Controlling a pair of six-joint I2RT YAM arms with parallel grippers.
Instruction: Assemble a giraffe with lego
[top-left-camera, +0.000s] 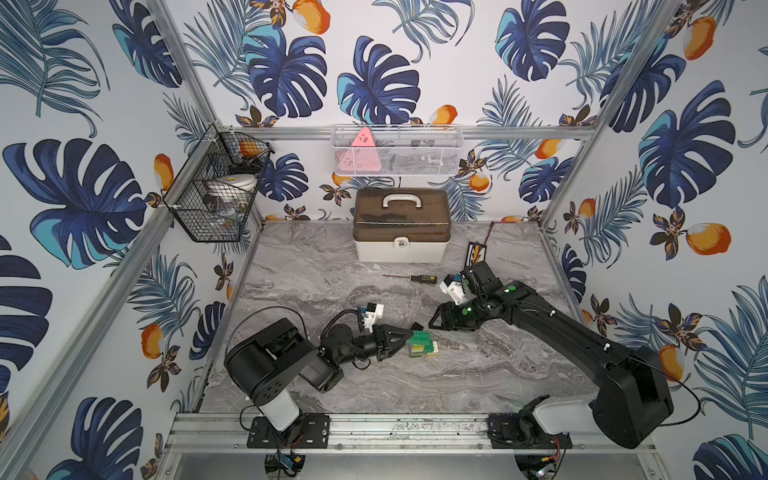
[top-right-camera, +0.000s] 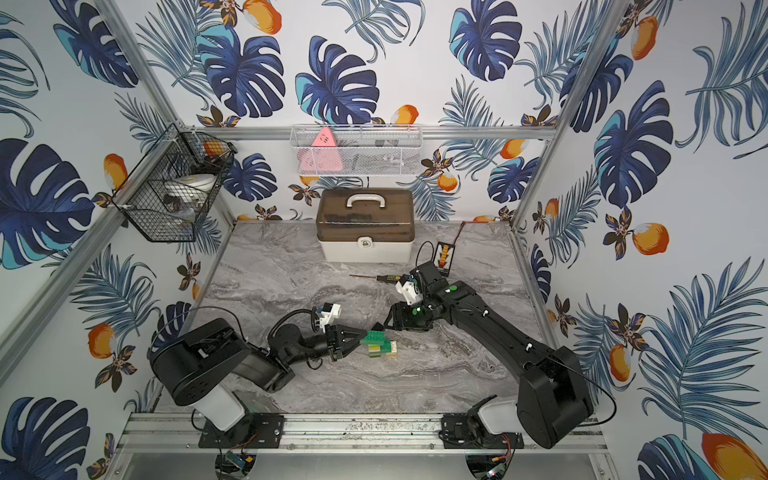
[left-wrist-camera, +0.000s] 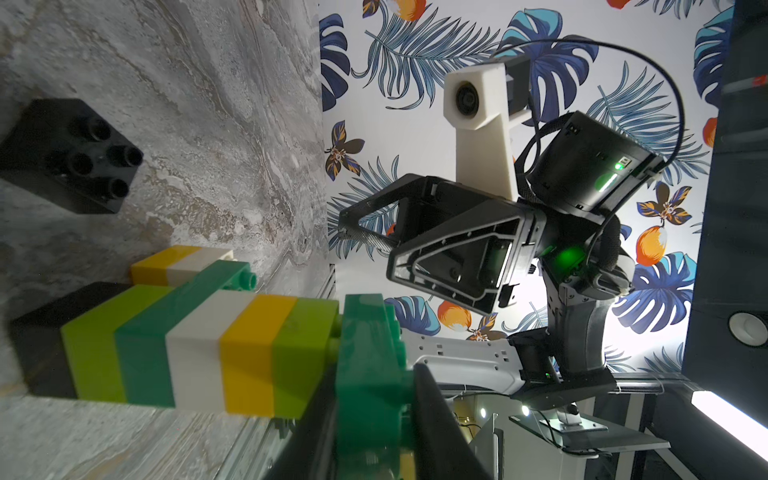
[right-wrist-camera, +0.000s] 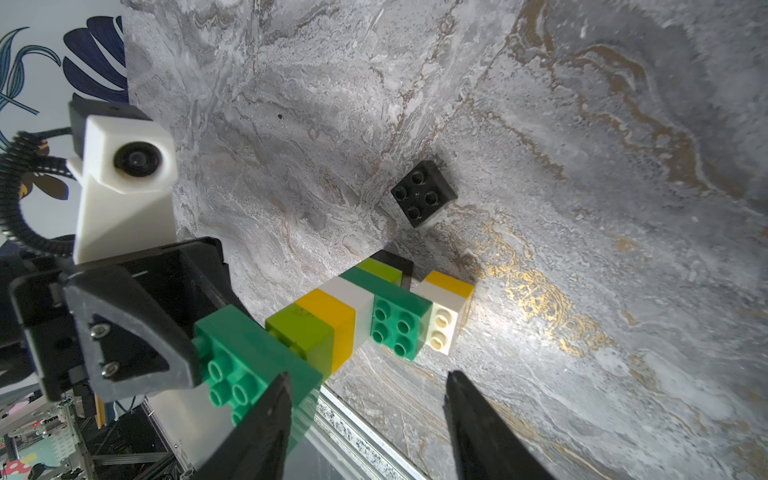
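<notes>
My left gripper is shut on a green brick, which tops a tower of lime, yellow, white, green and black bricks standing upright on the table. A short yellow-and-white piece lies beside the tower. A loose black brick sits apart on the marble. My right gripper is part open above the table, just right of the bricks in the top views, with nothing between its fingers.
A lidded toolbox stands at the back, with a screwdriver before it. Wire baskets hang on the left and back walls. The table is clear at back left.
</notes>
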